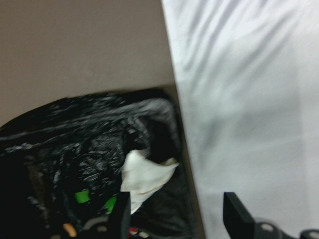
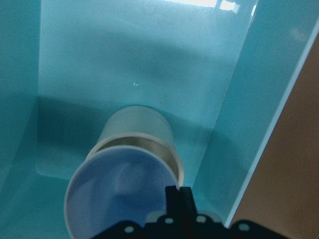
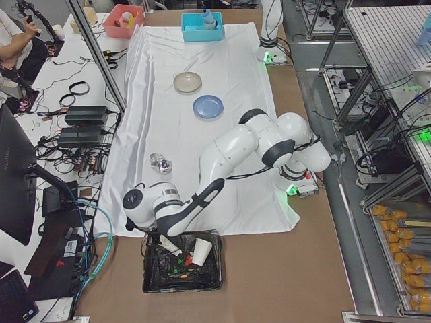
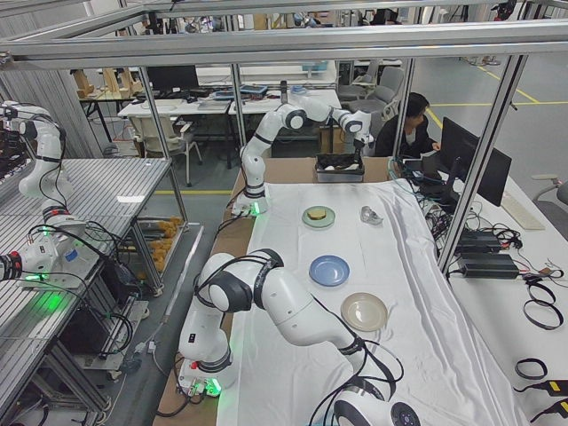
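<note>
My left gripper is over the black-lined bin [image 3: 182, 279], fingers apart, a crumpled white piece [image 1: 144, 177] lying below it among green and orange scraps. A white cup [image 3: 201, 252] also lies in the bin. In the right wrist view my right gripper is at a blue cup [image 2: 117, 184] above a white cup [image 2: 134, 119] in a turquoise box [image 2: 159, 55]; its fingertips are together at the rim, though whether they grip it is unclear.
A beige plate [image 3: 187, 82], blue plate [image 3: 208, 106], green plate [image 4: 318, 222] with yellow food and crumpled foil [image 3: 161, 163] are on the white cloth [image 3: 229, 202].
</note>
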